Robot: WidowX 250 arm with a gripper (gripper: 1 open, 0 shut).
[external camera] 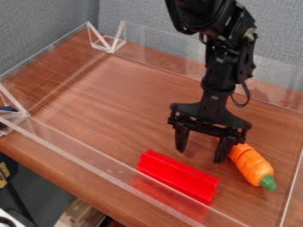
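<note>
The black gripper (200,142) hangs low over the right part of the wooden table, its two fingers apart and open, with nothing visible between them. Just right of its right finger lies an orange toy carrot (252,166) with a green tip pointing toward the front. A red block (178,178) lies in front of the gripper, slightly to its left.
Clear plastic walls border the wooden table (95,106), with white brackets (106,40) at the back left corner. The left and middle of the table are clear.
</note>
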